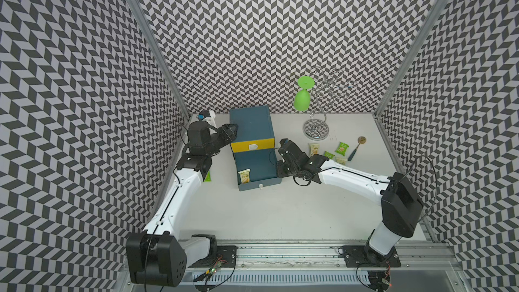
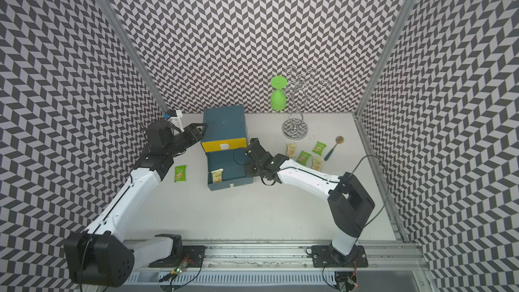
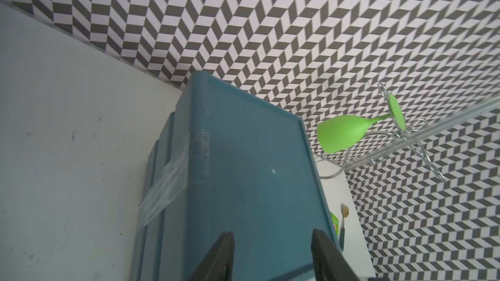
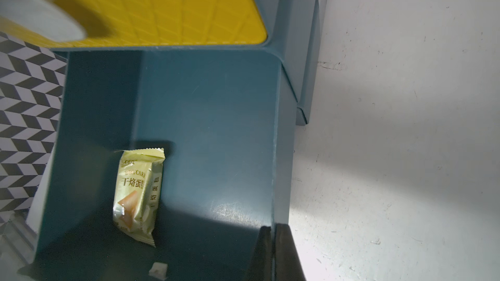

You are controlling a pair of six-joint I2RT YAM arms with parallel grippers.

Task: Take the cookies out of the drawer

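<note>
A cream cookie packet (image 4: 136, 192) lies inside the pulled-out blue drawer (image 4: 218, 109), toward its left side. My right gripper is shut at the drawer's right side wall, with that thin rim appearing between its fingertips. My left gripper is open over the blue top of the cabinet (image 3: 244, 166), near its left edge, with nothing seen held.
Several packets (image 2: 303, 156), a spoon (image 1: 358, 146) and a metal stand with green goblet (image 1: 301, 97) are right of the cabinet. A green packet (image 2: 180, 173) lies left of it. The front table is clear.
</note>
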